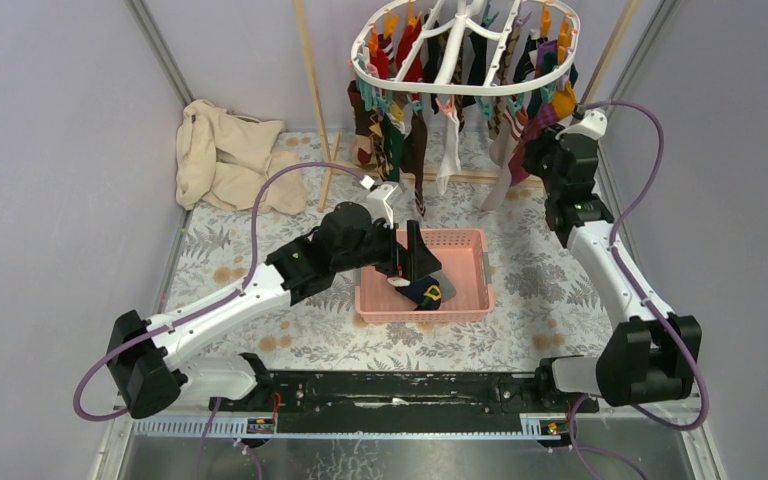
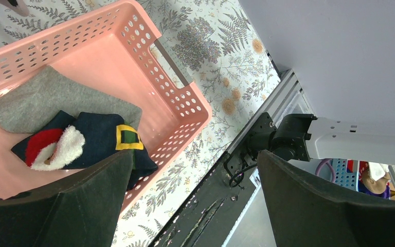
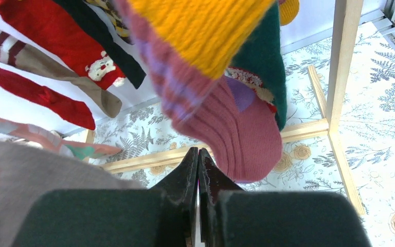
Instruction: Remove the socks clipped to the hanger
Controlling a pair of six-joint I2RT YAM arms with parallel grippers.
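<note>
Many socks hang from a white oval hanger (image 1: 465, 90) by coloured clips. In the right wrist view my right gripper is shut, a thin pinkish strip showing between its fingers. That points to a sock edge, though most of it is hidden. A pink sock (image 3: 247, 139) hangs just past the fingertips. A yellow-cuffed sock (image 3: 205, 31) and a greyish sock (image 3: 67, 185) are blurred close to the camera. Over the pink basket (image 1: 430, 314) my left gripper stands open and empty. Inside lie a grey sock (image 2: 64, 100) and a navy sock (image 2: 95, 134).
Wooden stand bars (image 1: 460, 173) run below the hanging socks, with an upright bar (image 3: 342, 62) right of my right gripper. A beige cloth (image 1: 230, 160) lies at the back left. The patterned floor (image 1: 540, 310) right of the basket is clear.
</note>
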